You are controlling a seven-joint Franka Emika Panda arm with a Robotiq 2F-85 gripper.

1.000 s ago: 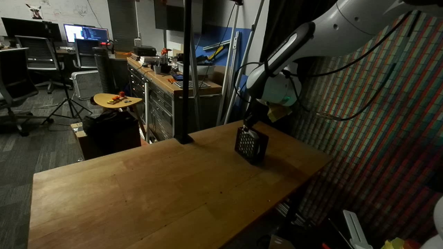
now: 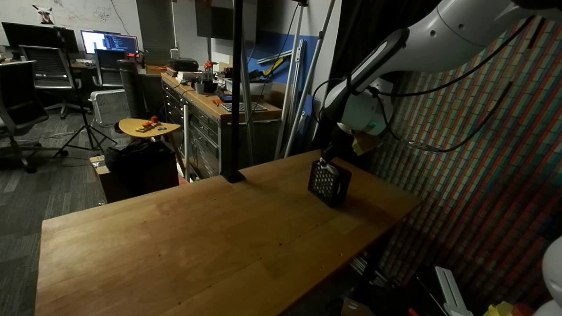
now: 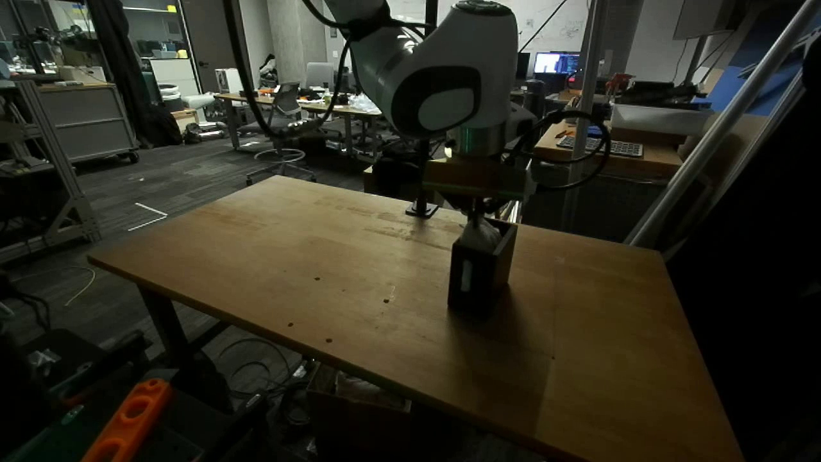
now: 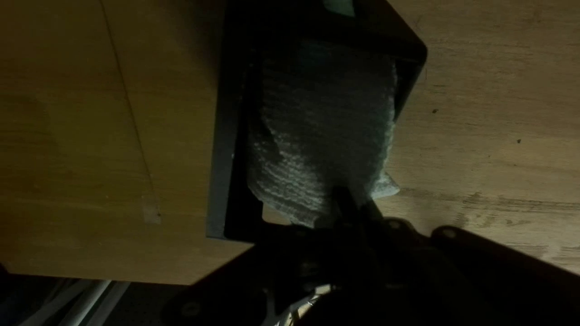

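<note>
A dark box with a perforated side (image 2: 322, 181) stands upright towards the far right end of the wooden table. Pale textured cloth (image 4: 321, 136) fills much of its open top in the wrist view, with a light corner poking out past the rim. My gripper is shut at the cloth's edge, and the fabric seems pinched between the fingertips. In exterior view 2 the cloth (image 3: 481, 235) rises to a peak under the gripper (image 3: 474, 219). Darkness hides most of the fingers, and whether the box fully touches the table cannot be told.
Bare wood covers most of the table (image 2: 210, 231), giving wide free room on the left in exterior view 1. A black post (image 2: 235, 105) stands at the table's back edge. The patterned curtain (image 2: 474, 158) hangs close on the right.
In exterior view 1 the arm has shifted slightly to the right, and the box with its cloth has moved the same way. The gripper stays at the cloth.
</note>
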